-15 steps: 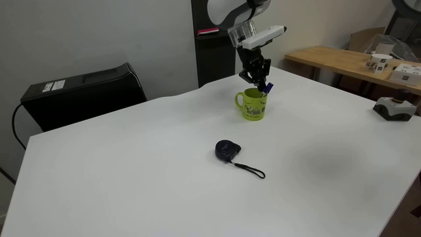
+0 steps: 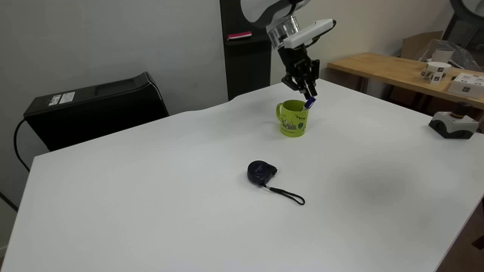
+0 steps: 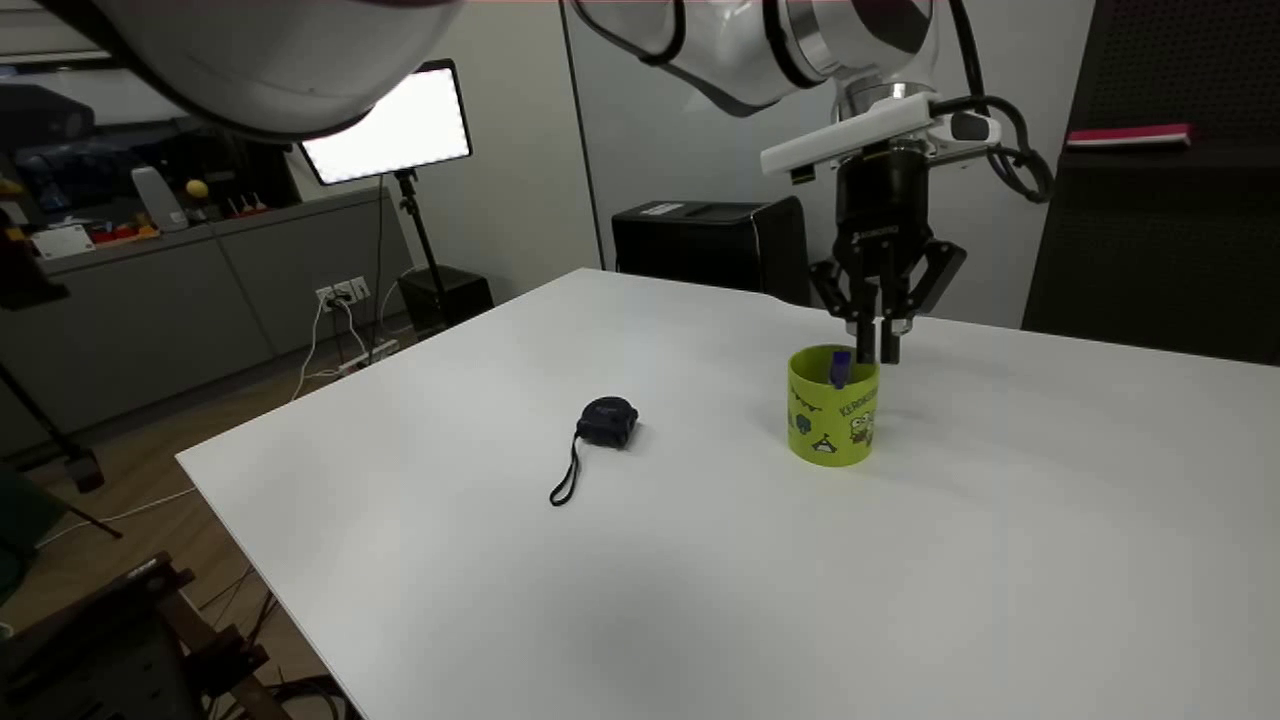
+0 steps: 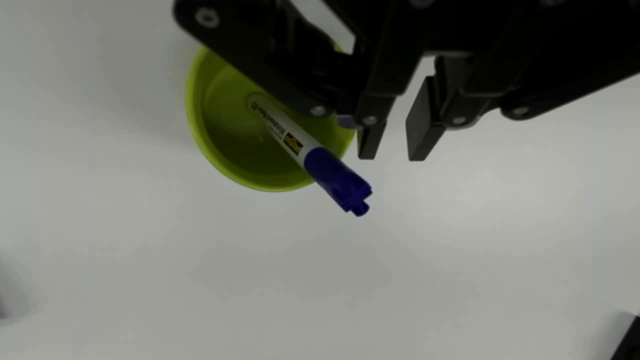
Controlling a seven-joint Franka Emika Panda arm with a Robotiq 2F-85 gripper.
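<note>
On the white table stands an upright green mug (image 2: 293,123) with printed figures. A white marker with a purple cap (image 4: 336,179) leans inside it, the cap sticking out over the rim. My gripper is partly open, a narrow empty gap between its fingers. In the wrist view, the left finger (image 4: 369,141) hangs by the mug's rim, just beside the cap. From exterior view 2, the gripper (image 3: 878,348) points down at the back right edge of the mug (image 3: 830,420). Whether a finger touches the mug or marker is hard to tell.
A dark tape measure (image 2: 261,172) with a wrist strap lies nearer the front of the table. A grey and black button box (image 2: 453,125) sits by the right edge. Wide areas of tabletop are bare on both sides.
The gripper has risen a little and shifted right in exterior view 1. The mug has turned and moved slightly, its handle showing less. The marker leans lower to the right.
</note>
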